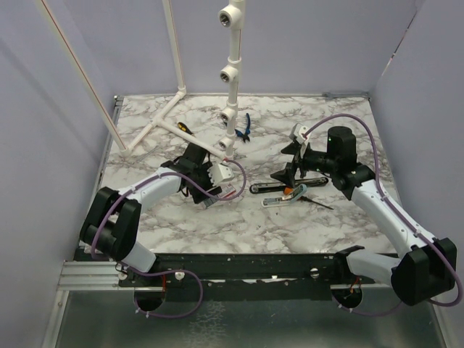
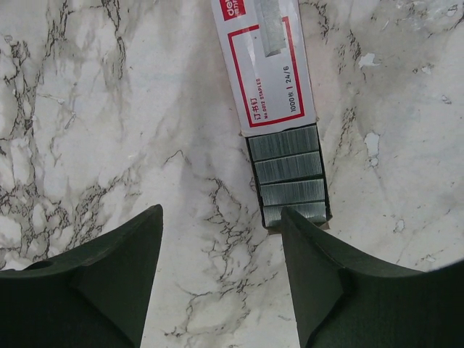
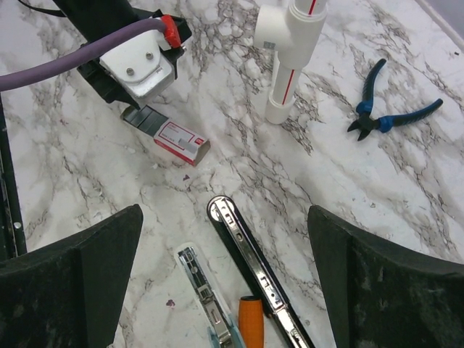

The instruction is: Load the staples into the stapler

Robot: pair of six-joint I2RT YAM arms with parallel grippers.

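Note:
In the left wrist view a white-and-red staple box lies on the marble, its near part showing rows of grey staples. Above it is my left gripper, part open with only bare tabletop visible between its fingers; the right-hand finger overlaps the last staple row in the image. A long black device with a silver rail and a smaller pale blue stapler, its metal channel exposed, lie side by side under my right gripper. That gripper stands wide open and empty.
An orange-handled tool rests between the two devices. Blue pliers lie farther back, beyond the white pipe post. A yellow-and-black handle is at the back left. The front of the tabletop is clear.

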